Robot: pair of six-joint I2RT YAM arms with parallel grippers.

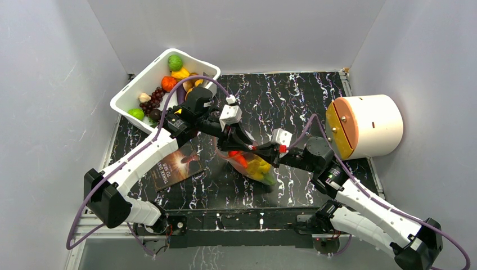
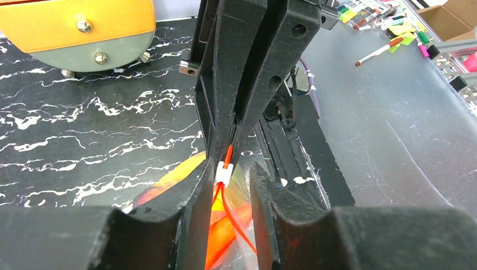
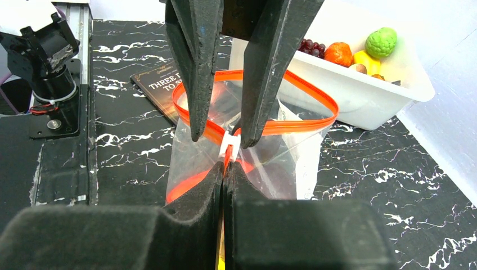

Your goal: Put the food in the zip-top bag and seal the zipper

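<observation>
The clear zip top bag (image 1: 269,179) hangs below both grippers with orange and yellow food inside. Its orange zip (image 3: 306,90) forms an open loop on the far side of the white slider (image 3: 229,143). In the right wrist view my right gripper is shut on the zip's end, close to the slider. My left gripper is part open, one finger on each side of the slider, with a gap showing between them. Whether either left finger touches the slider, I cannot tell.
A white bin (image 1: 126,103) of several fruits and vegetables stands at the back left. A book (image 1: 177,167) lies under the left arm. To the right sits a round cream box with a yellow front (image 1: 337,130). The dark tabletop (image 1: 275,93) behind the grippers is clear.
</observation>
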